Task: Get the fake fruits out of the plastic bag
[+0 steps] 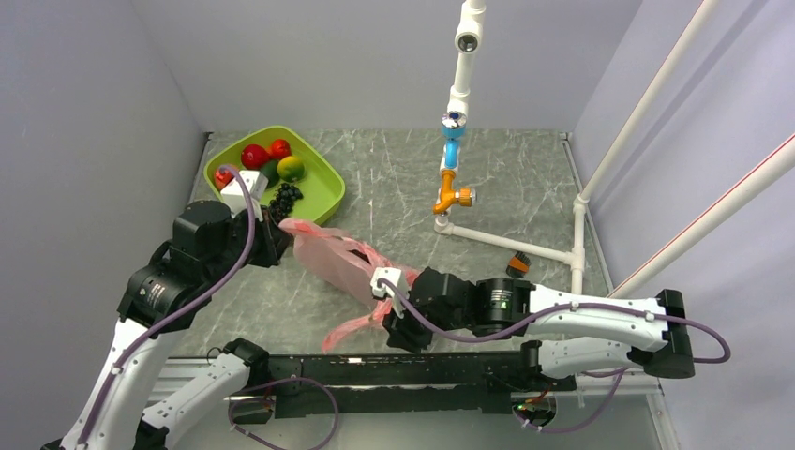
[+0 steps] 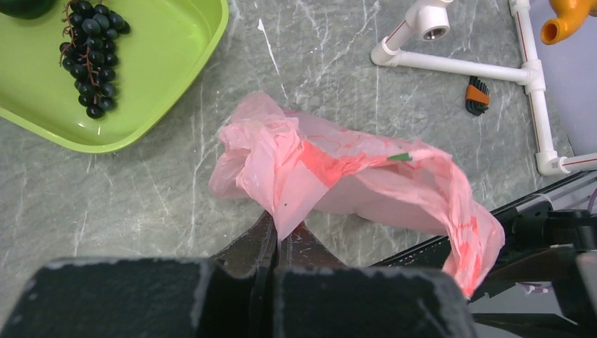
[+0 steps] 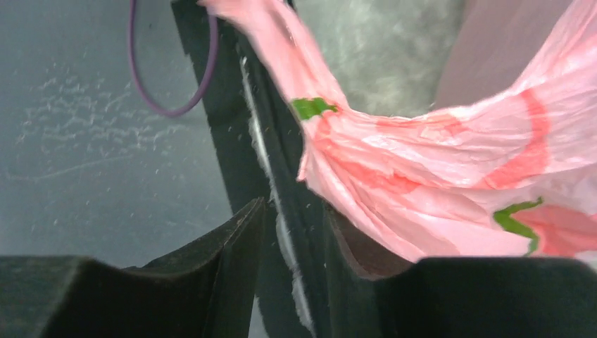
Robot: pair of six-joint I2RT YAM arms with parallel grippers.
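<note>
The crumpled pink plastic bag (image 2: 366, 162) stretches across the worktop between my two grippers. Its gathered corner is pinched in my left gripper, shut on the thin plastic. My right gripper has its fingers parted, with a gap visible between them; pink film lies beside and behind its right finger (image 3: 352, 243). In the lime-green tray (image 1: 330, 187) lie red fruits (image 1: 254, 157), a yellow-green fruit (image 1: 291, 169), a dark green one (image 1: 270, 172) and black grapes (image 2: 91, 53). No fruit is inside the bag.
A white pipe frame (image 1: 506, 242) with an orange tap (image 1: 450, 195) stands at the right. A small black and orange object (image 1: 517, 264) lies near it. Bare worktop (image 1: 394, 178) separates tray and pipes. The dark front rail (image 1: 394, 370) runs below the bag.
</note>
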